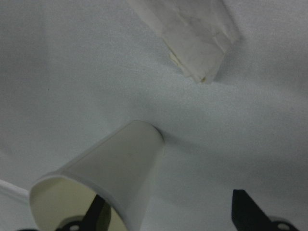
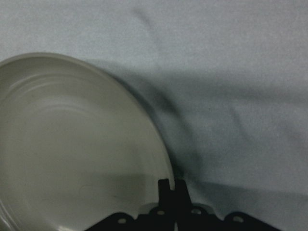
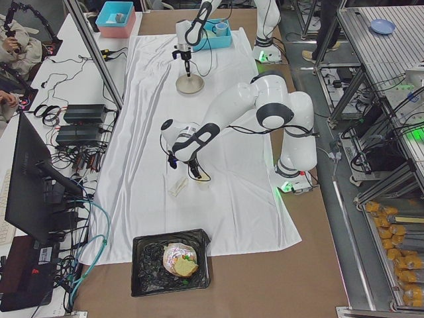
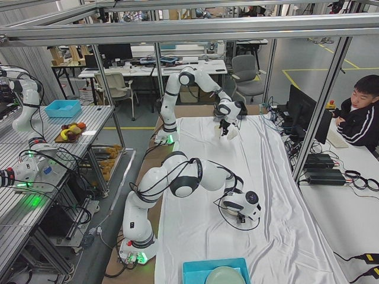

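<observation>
A white cup (image 1: pixel 132 168) lies in the lower left of the left wrist view, apparently tipped, its opening toward the camera. My left gripper is open over it, one finger in front of or inside the cup's mouth. A crumpled translucent wrapper (image 1: pixel 202 43) lies beside it, also pale in the camera left view (image 3: pixel 177 187). In the right wrist view, a cream plate (image 2: pixel 72 139) lies on the white cloth, and my right gripper is shut at its rim; whether the rim is between the fingers is hard to tell.
A black tray (image 3: pixel 149 278) with food stands on the near edge of the cloth in the camera left view. A blue bin (image 3: pixel 215 41) with dishes stands at the far end. Much of the cloth is clear.
</observation>
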